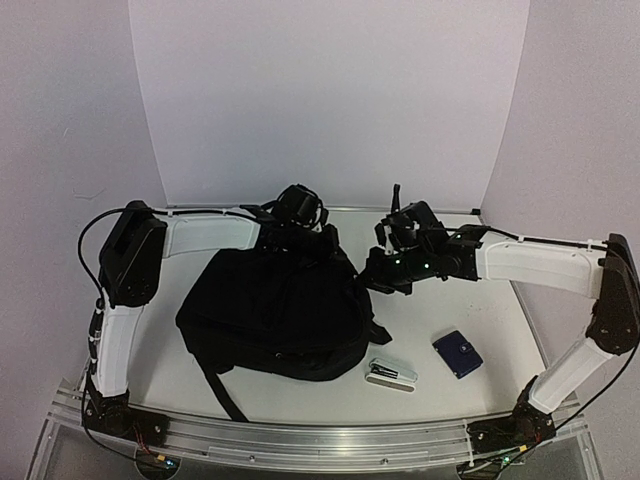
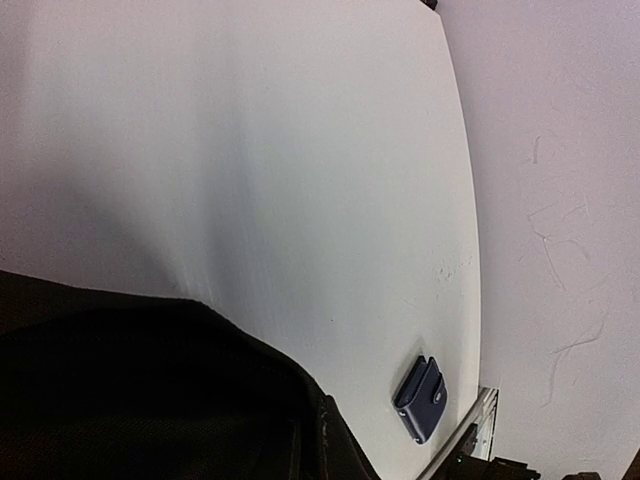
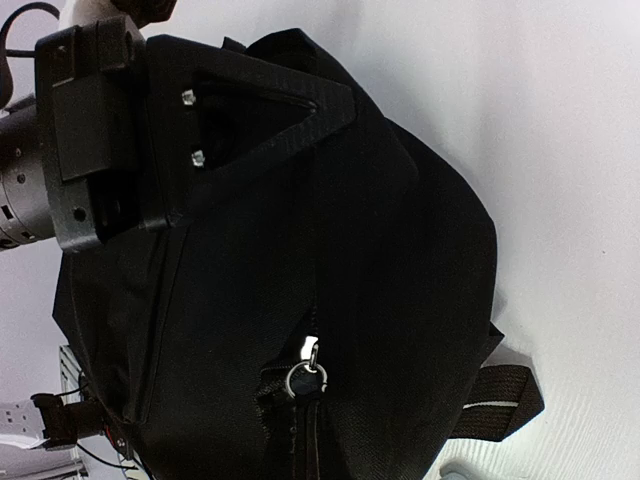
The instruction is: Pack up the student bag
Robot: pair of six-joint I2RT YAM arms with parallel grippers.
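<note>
The black bag (image 1: 275,315) lies on the left and middle of the table. My left gripper (image 1: 330,242) is at its upper edge; in the right wrist view one black finger (image 3: 270,125) of it lies against the fabric. At the bag's right edge is my right gripper (image 1: 366,282), its tips touching or very near the cloth. Dark on dark hides what is between either gripper's fingers. A zipper pull with a ring (image 3: 307,375) shows on the bag. Dark fabric (image 2: 150,390) fills the bottom of the left wrist view. A navy wallet-like item (image 1: 457,354) lies at right.
A pale case with a dark item on it (image 1: 390,375) lies just off the bag's lower right. One strap (image 1: 222,395) trails toward the front rail (image 1: 310,428). White table is clear behind the right arm and around the navy item.
</note>
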